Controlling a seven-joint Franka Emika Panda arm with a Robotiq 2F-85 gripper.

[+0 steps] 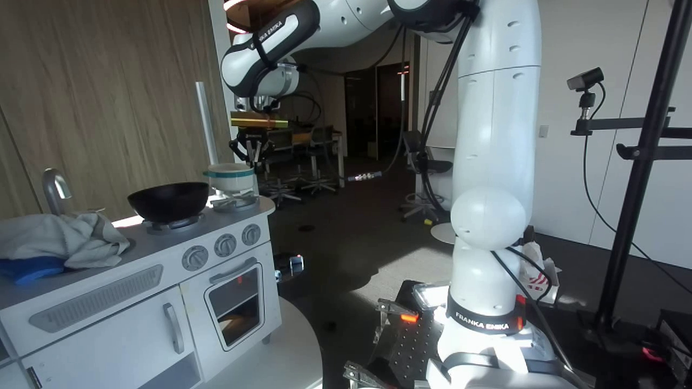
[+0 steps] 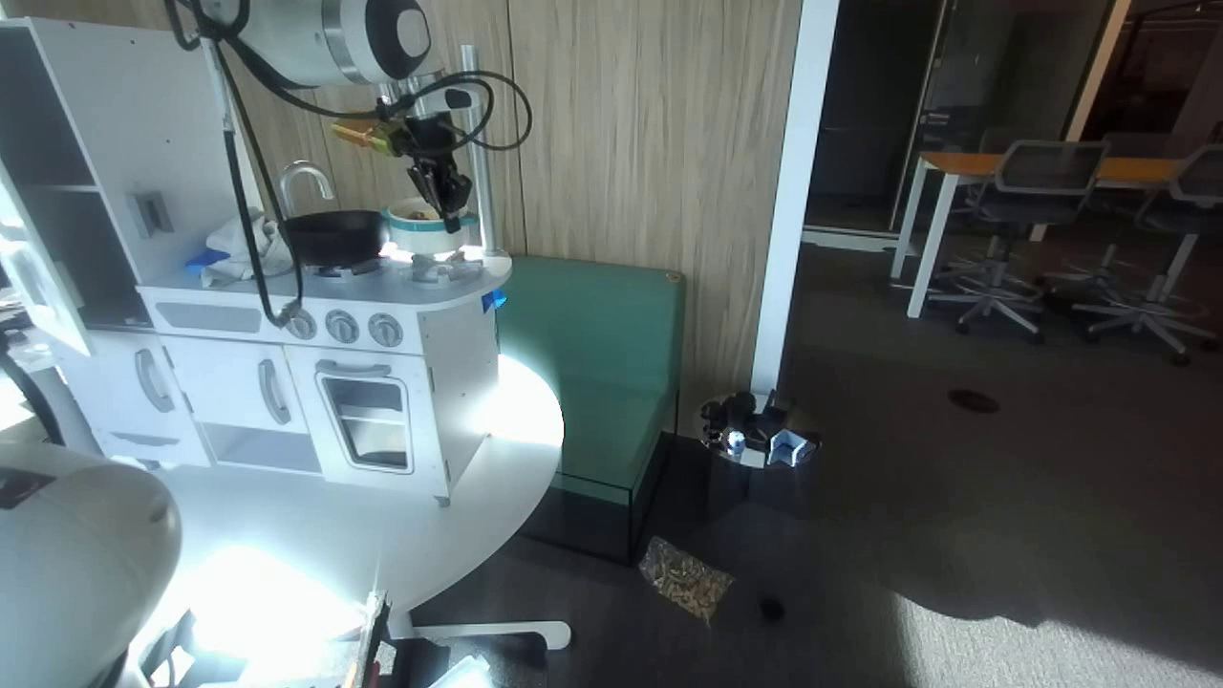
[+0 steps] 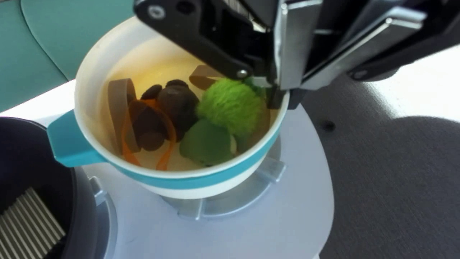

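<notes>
A white pot with a teal band and teal handle [image 3: 71, 140] hangs slightly tilted above the silver burner [image 3: 233, 200] at the counter's end. My gripper is shut on the pot's rim, one finger inside the wall and the other outside. Inside lie a fuzzy green ball [image 3: 233, 105], a smooth green piece [image 3: 207, 142], dark brown lumps [image 3: 176, 103] and orange and brown strips. In exterior view 1 the raised pot [image 1: 232, 180] is under the gripper [image 1: 252, 163]; exterior view 2 also has the pot [image 2: 424, 239] at the gripper [image 2: 455, 224].
A black pan [image 1: 170, 202] stands on the neighbouring burner, close to the pot's handle side; a striped piece [image 3: 30, 226] lies in it. Farther along the counter are a faucet [image 1: 55, 188] and a grey cloth [image 1: 61, 240]. Past the counter's rounded end, the space is open.
</notes>
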